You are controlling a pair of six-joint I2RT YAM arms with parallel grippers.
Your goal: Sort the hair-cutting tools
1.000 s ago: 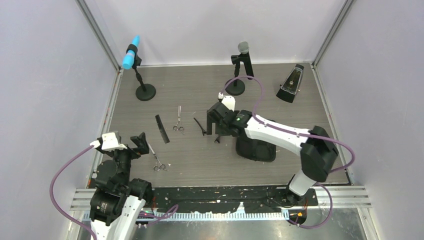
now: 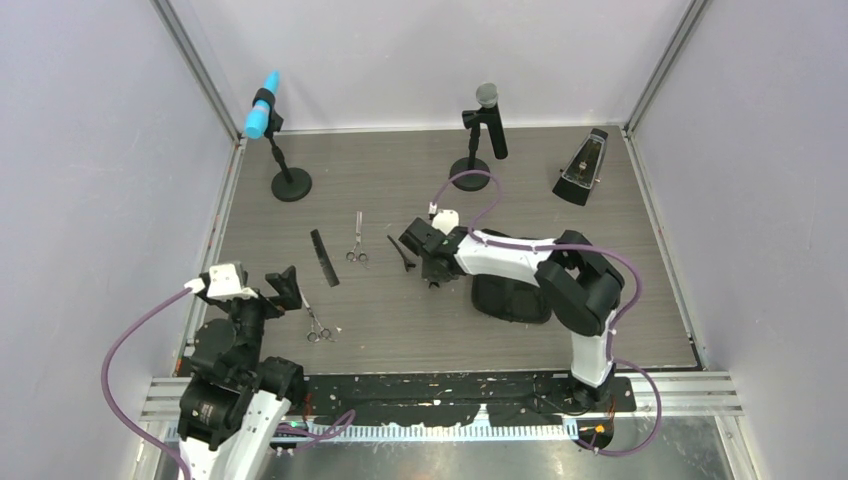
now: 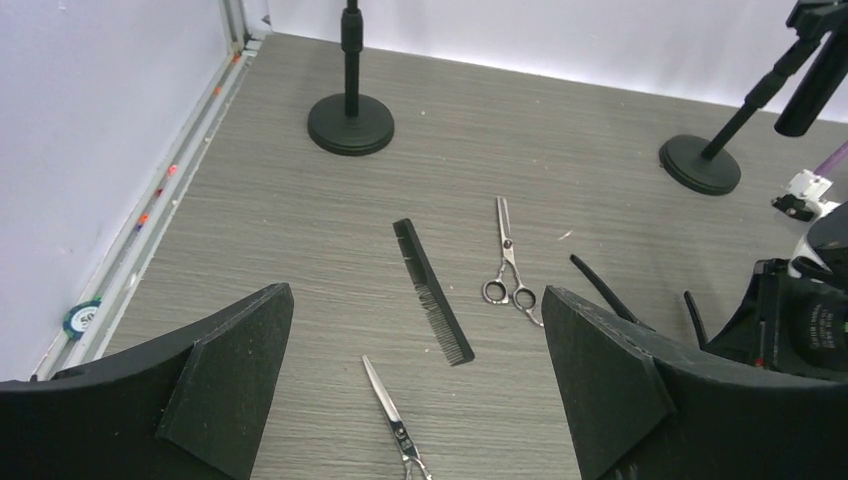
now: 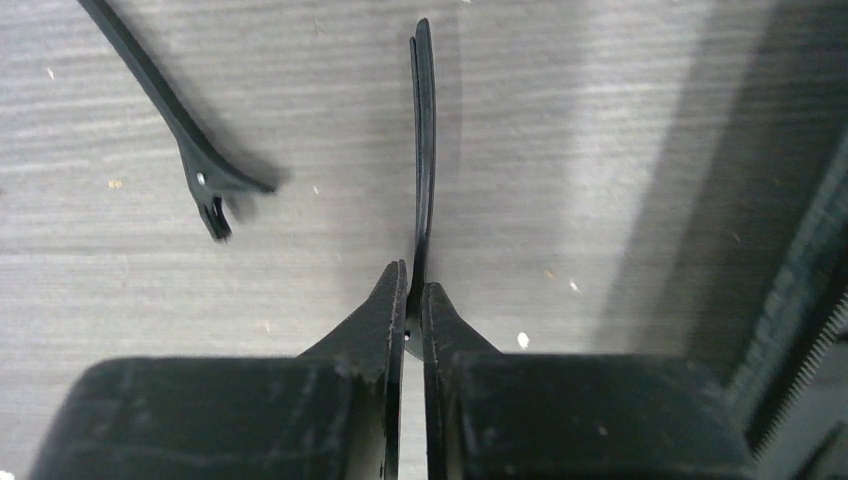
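Observation:
A slim black hair clip (image 4: 425, 140) points away from my right gripper, which is shut on its forked end. A second black clip (image 4: 170, 105) lies on the table to its left. From the left wrist view, a black comb (image 3: 430, 285), thinning scissors (image 3: 509, 250) and long scissors (image 3: 385, 400) rest on the tabletop. The black zip case (image 2: 510, 298) lies partly under the right forearm; its edge (image 4: 800, 300) shows at the right in the right wrist view. My left gripper stands open, empty, over the table's left side.
Two stands (image 2: 291, 184) (image 2: 470, 174) hold a blue object (image 2: 262, 105) and a microphone (image 2: 487, 96) at the back. A metronome (image 2: 583, 168) sits at the back right. The table's front middle is bare, and walls close in both sides.
The right gripper has come down over the clip and gone from open to shut on it.

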